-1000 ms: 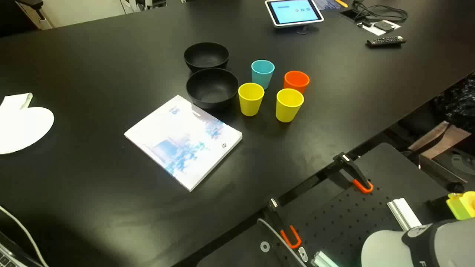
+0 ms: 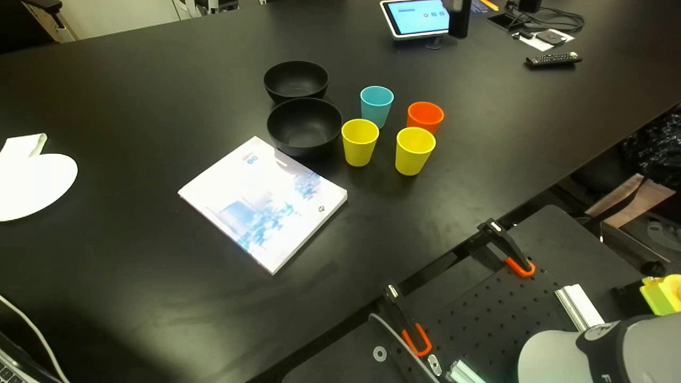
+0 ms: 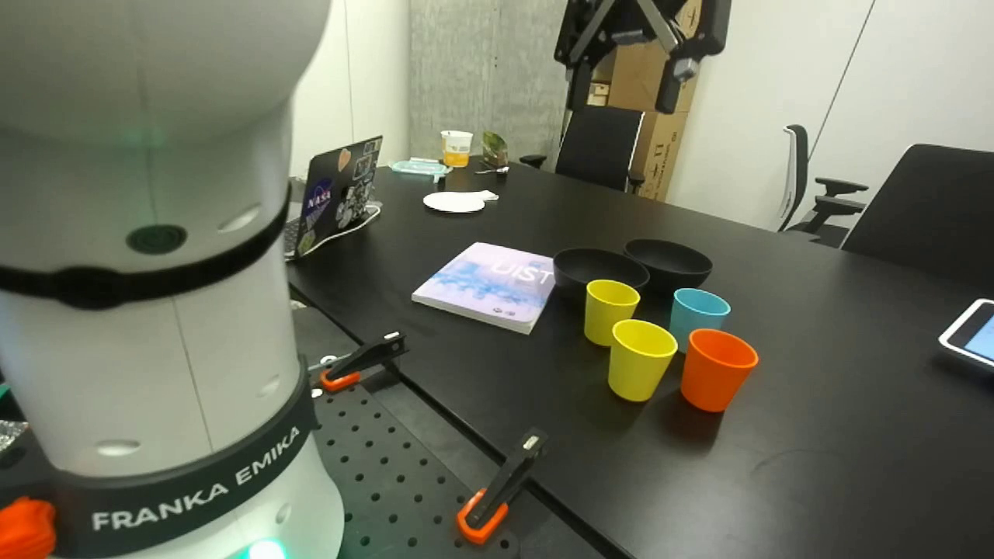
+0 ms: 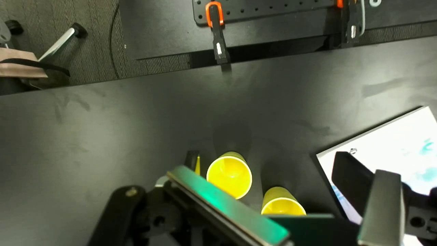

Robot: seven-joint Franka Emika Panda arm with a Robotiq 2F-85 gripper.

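Observation:
My gripper [image 3: 622, 88] hangs high above the table in exterior view 2, open and empty. Two yellow cups [image 3: 643, 362] [image 3: 610, 312] stand upright, with an orange cup [image 3: 717, 369] and a blue cup [image 3: 699, 315] close by. Behind them sit two black bowls [image 2: 305, 127] [image 2: 297, 80], next to each other. A white and blue book [image 2: 262, 204] lies flat beside the nearer bowl. Looking down in the wrist view, I see both yellow cups [image 4: 229, 176] [image 4: 282, 203] near the finger pads [image 4: 229, 205]; the blue and orange cups are not visible there.
Two clamps [image 2: 507, 246] [image 2: 406, 319] rise at the table edge by the robot base. A tablet [image 2: 421, 17] and a remote [image 2: 553, 58] lie at the far side, a white plate [image 3: 453, 202] on the other. The table before the cups is clear.
Dark gripper fingers have come into the top of exterior view 1, in front of the tablet. The cups, bowls and book have stayed where they were.

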